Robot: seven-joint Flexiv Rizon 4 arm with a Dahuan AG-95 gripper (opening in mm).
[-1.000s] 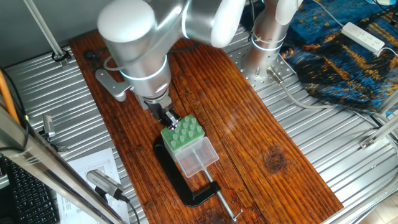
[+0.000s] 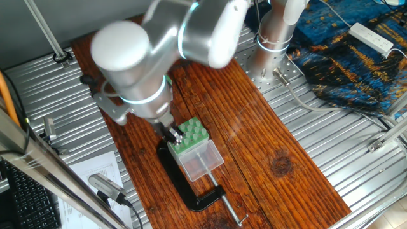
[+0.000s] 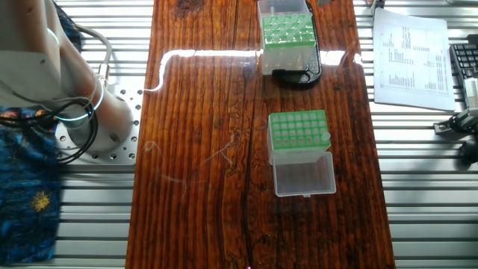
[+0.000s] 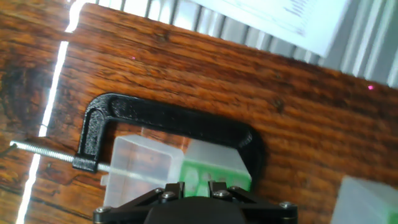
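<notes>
My gripper is at the bottom of the wrist view, its fingertips apart by a narrow gap with green showing through and no held object visible. In exterior view 1 the gripper is at the left corner of a green-topped rack box, overlapping it in the picture; contact cannot be judged. Capped tubes stand up from this rack, and its clear lid hangs open. A second green rack box stands apart on the table, mostly empty holes, a pale cap at one corner.
A black C-clamp lies against the tubed rack, its screw reaching out past the lid. The second box's open lid is spread on the wood. Bare wooden table lies beside both boxes. Paper is off the table's edge.
The arm's wrist has shifted left and down in exterior view 1. The fingertips have moved downward in the picture, from the rack's upper left edge to its left corner. The boxes have not moved.
</notes>
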